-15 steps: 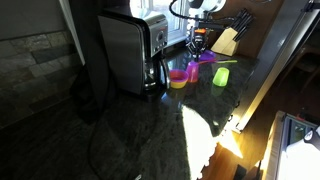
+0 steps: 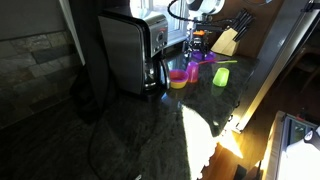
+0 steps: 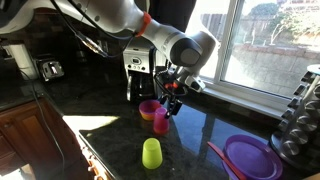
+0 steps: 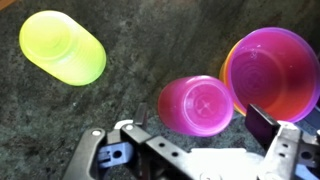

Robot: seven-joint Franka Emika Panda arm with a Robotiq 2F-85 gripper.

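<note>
My gripper is open, its two black fingers apart at the bottom of the wrist view. A pink cup (image 4: 200, 105) stands on the counter just beyond and between the fingers in that view; whether they touch it, I cannot tell. To its right are bowls, a pink one (image 4: 268, 72) nested in an orange one. A yellow-green cup (image 4: 62, 47) is at the upper left. In exterior view 2 the gripper (image 3: 170, 103) is over the pink cup (image 3: 161, 121), with the yellow-green cup (image 3: 152, 153) nearer the camera.
A coffee maker (image 2: 136, 50) stands beside the bowls. A purple plate (image 3: 262, 163) with a red utensil lies at the right in exterior view 2, near a spice rack (image 3: 298, 115). A knife block (image 2: 228, 41) is at the back. Much of the dark counter (image 2: 130, 140) is bare.
The gripper has moved slightly lower near the pink cup. The cups and bowls appear to be in the same places.
</note>
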